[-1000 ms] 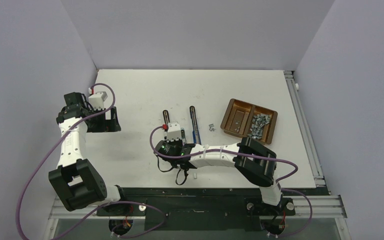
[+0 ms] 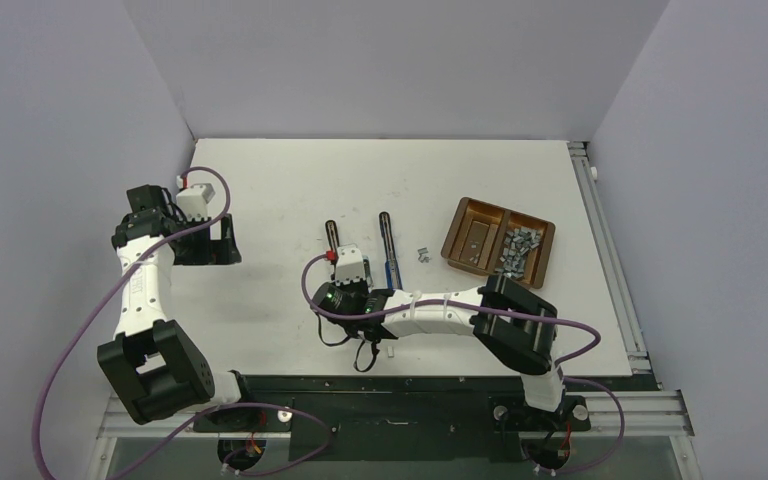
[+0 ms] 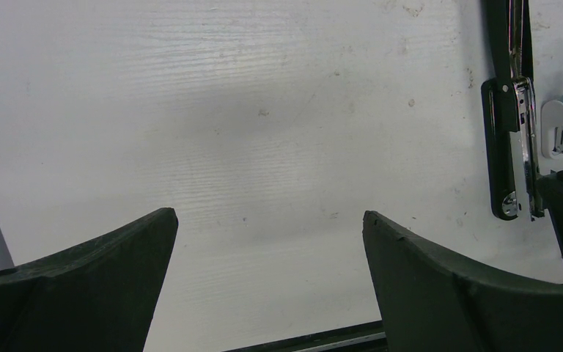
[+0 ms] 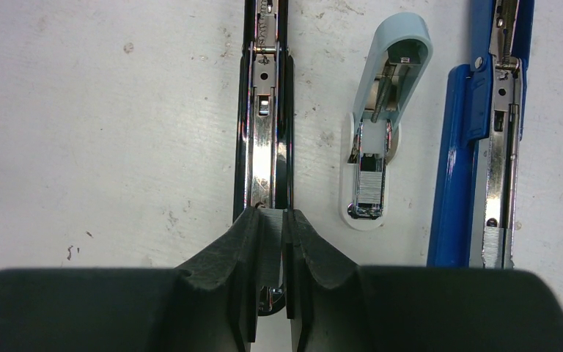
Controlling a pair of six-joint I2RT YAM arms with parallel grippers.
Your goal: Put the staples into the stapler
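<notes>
In the right wrist view an opened black stapler (image 4: 264,147) lies lengthwise, its channel exposed. My right gripper is shut on a grey strip of staples (image 4: 270,249) over the channel's near end. To its right stand a small light-blue stapler (image 4: 403,33), opened, and a blue stapler (image 4: 454,169), also opened with staples in its near end. My left gripper is open and empty, away at the left side of the table (image 3: 256,132).
A brown two-compartment tray (image 2: 475,235) with many staple pieces is at the right. A few loose pieces (image 2: 423,254) lie left of it. The middle-left and back of the table are clear.
The right arm has shifted very slightly in the top view. The left arm shows no visible movement.
</notes>
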